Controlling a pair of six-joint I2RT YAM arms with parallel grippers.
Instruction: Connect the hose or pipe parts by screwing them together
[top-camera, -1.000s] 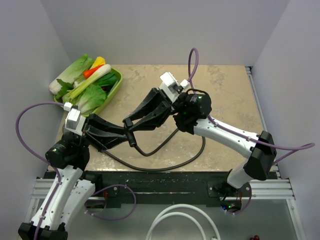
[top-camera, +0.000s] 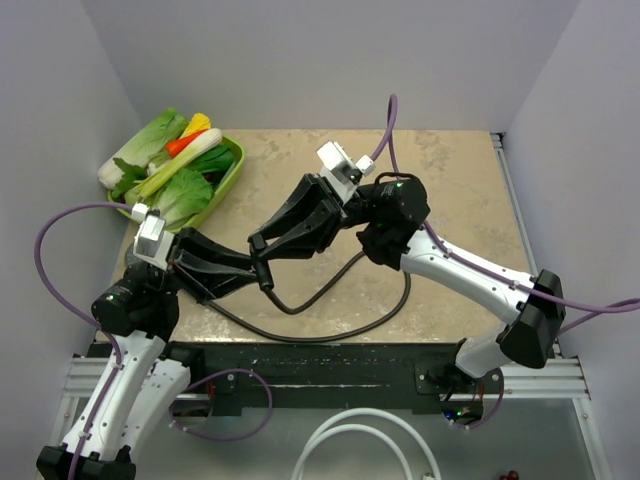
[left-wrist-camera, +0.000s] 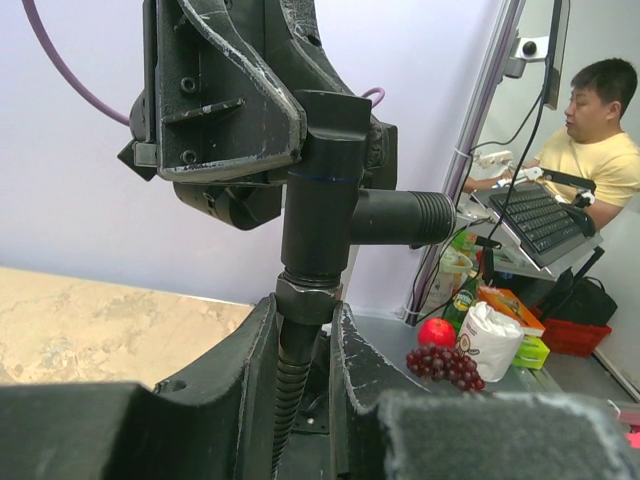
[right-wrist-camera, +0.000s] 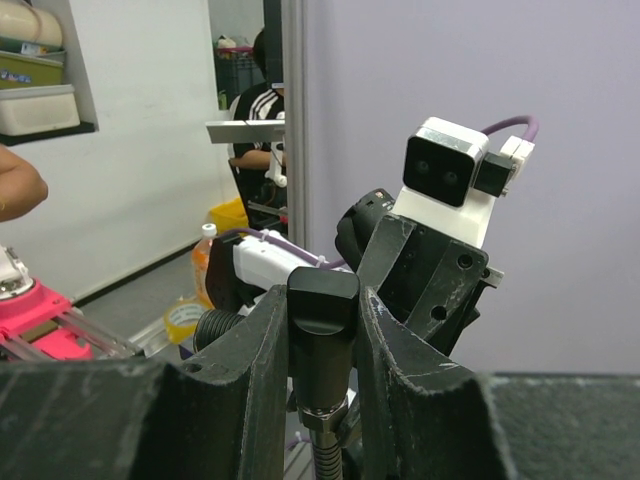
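Observation:
A black tee connector (left-wrist-camera: 316, 220) with a threaded side outlet sits at the centre, joined below to the ribbed black hose (left-wrist-camera: 292, 390) by a nut. My left gripper closes round the hose fitting just under the tee, at the nut. My right gripper grips the upper body of the tee from the opposite side. In the top view the hose (top-camera: 340, 335) drops from between both grippers and runs in loops over the tabletop (top-camera: 460, 180).
A green basket of vegetables (top-camera: 228, 180) sits at the back left. Grey walls border the table on three sides. White tubing (top-camera: 370, 412) lies beyond the front edge. The back right of the tabletop is clear.
The right arm's elbow and its purple cable have shifted slightly to the right. The grippers and tee are almost unchanged in place.

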